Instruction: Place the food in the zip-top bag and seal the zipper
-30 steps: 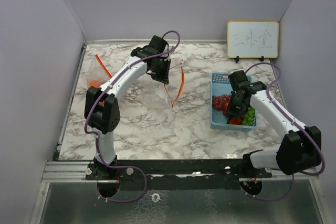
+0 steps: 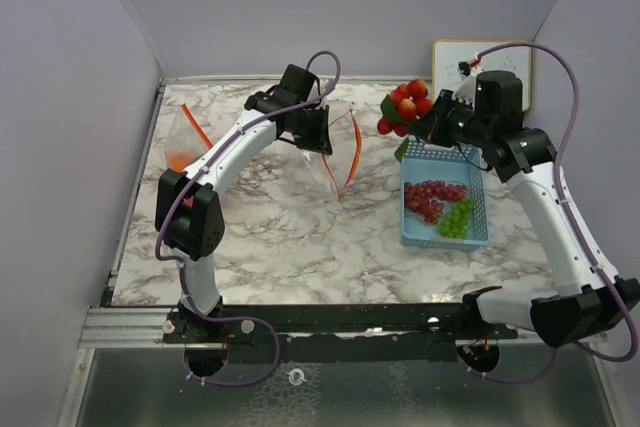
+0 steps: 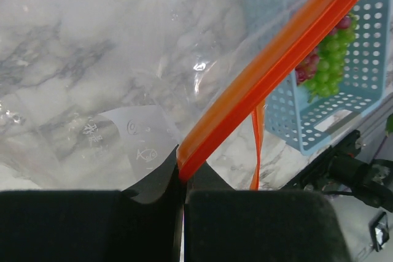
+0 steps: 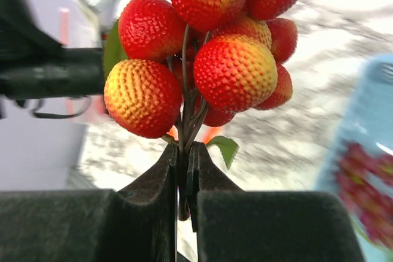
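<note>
A bunch of red-yellow lychee-like fruits (image 2: 404,107) hangs in the air between the bag and the basket; its stems (image 4: 186,121) are clamped in my right gripper. The clear zip top bag (image 2: 308,182) has an orange zipper (image 3: 270,65) and gapes open in the top view. My left gripper is shut on the zipper edge of the bag, whose orange strip runs up from the fingertips. In the blue basket (image 2: 445,243) lie red grapes (image 2: 428,197) and green grapes (image 2: 457,219).
More clear bags with orange zippers (image 2: 182,159) lie at the table's left side. A whiteboard (image 2: 455,57) stands at the back right, partly behind my right arm. The marble table's front middle (image 2: 320,262) is free.
My right gripper has risen out of the basket with the red fruit bunch and moved back and left toward the bag. The left gripper and bag mouth have shifted slightly right.
</note>
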